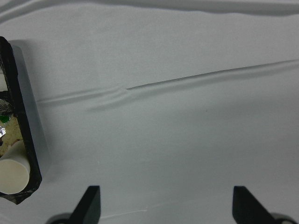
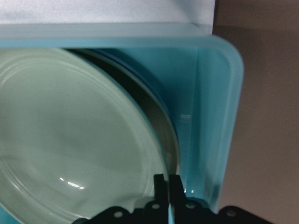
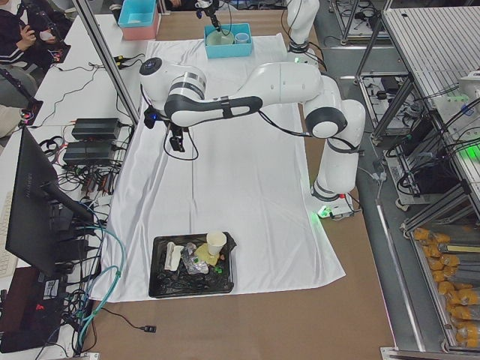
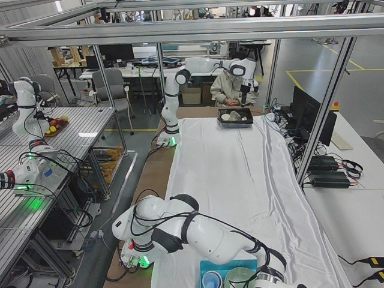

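Observation:
At the far end of the table is a blue bin [image 3: 229,49] holding a pale green plate [image 2: 74,121], a darker dish [image 2: 159,121] beneath it, and a light blue cup [image 4: 212,280]. My right gripper is over the bin, its fingertips closed together on the plate's rim. My left gripper hangs open above the white cloth, beside a black tray [image 3: 162,270] holding a white cup [image 3: 216,241], a white item [image 3: 172,257], crumpled wrapping [image 3: 193,264] and a yellow piece [image 1: 11,130].
The white cloth [image 3: 240,187] between bin and tray is clear. Monitors, boxes and cables stand on the side table [image 4: 354,210]. Metal frame posts [image 4: 318,150] edge the workspace.

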